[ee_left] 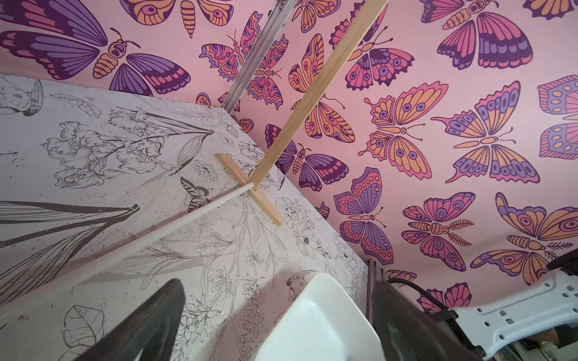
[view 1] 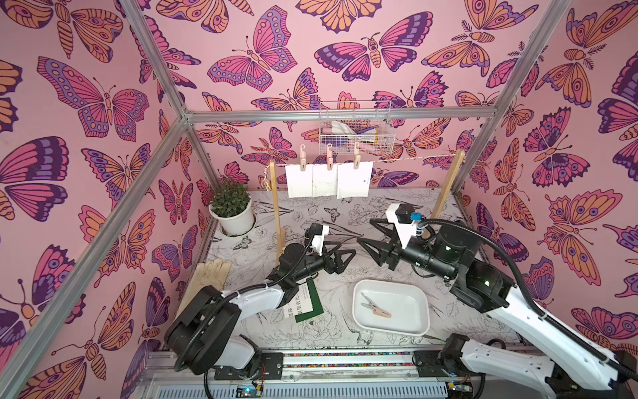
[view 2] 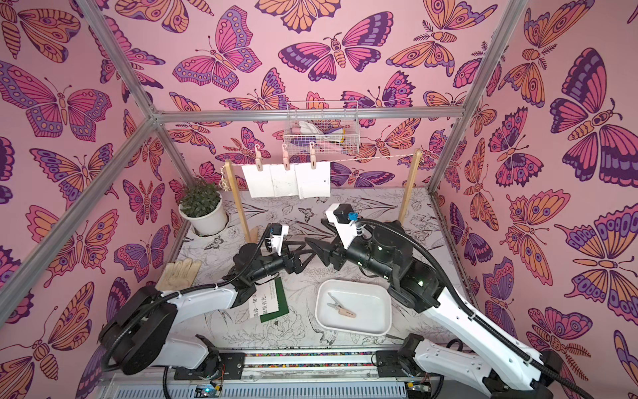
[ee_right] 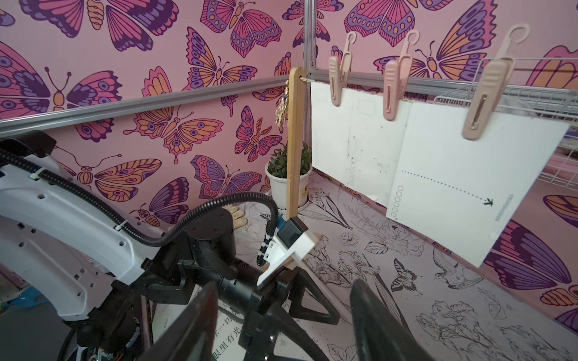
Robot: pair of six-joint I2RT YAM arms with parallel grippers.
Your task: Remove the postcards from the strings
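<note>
Three white postcards hang side by side from the string (view 1: 408,158): a left one (ee_right: 328,135), a middle one (ee_right: 372,144) and a right one (ee_right: 457,174). Each is held at its top by a pink clothespin (ee_right: 484,99). My right gripper (view 1: 367,240) is raised over the table, fingers apart and empty, below and in front of the cards. My left gripper (view 1: 351,255) stands open and empty to its left, lower down. A green-edged card (view 1: 312,302) with a printed white sheet lies under the left arm.
A white tray (view 1: 359,318) holding a loose clothespin (view 1: 378,310) stands at front right. Wooden posts (view 1: 275,206) carry the string. A potted plant (view 1: 232,209) and gloves (view 1: 207,279) are at left; a wire basket (view 1: 357,141) is behind the cards.
</note>
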